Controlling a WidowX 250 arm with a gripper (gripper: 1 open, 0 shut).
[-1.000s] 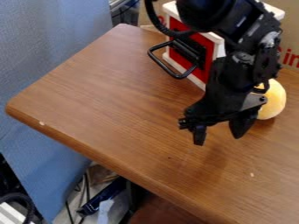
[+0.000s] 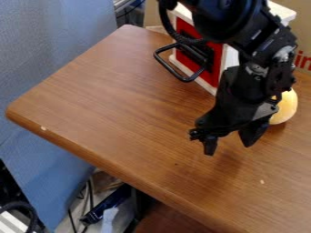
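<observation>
My gripper [image 2: 228, 140] hangs just above the wooden table at the right of the view, its two black fingers apart and pointing down, with nothing visible between them. Behind it, partly hidden, a pale yellow round object [image 2: 285, 108] rests on the table. A red and white box [image 2: 212, 77] with a black tube handle [image 2: 169, 64] stands at the back behind the arm.
The wooden table [image 2: 97, 109] is clear across its left and middle. A blue-grey surface [image 2: 36, 155] lies beyond its left edge, with cables and clutter below the front left edge. Cardboard with red print stands at the back right.
My gripper has shifted very slightly to the right over the last second. Nothing else has visibly changed.
</observation>
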